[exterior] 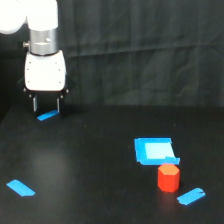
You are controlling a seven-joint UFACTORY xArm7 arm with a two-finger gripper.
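Observation:
My white gripper hangs at the back left of the camera view, fingers pointing down and open. Just beneath it a blue strip lies on the black table; whether the fingers touch it I cannot tell. A second blue strip lies at the front left, and a third at the front right. A red hexagonal block stands right of centre, in front of a blue square piece with a white middle.
The middle and front centre of the table are clear. A dark curtain hangs along the back edge.

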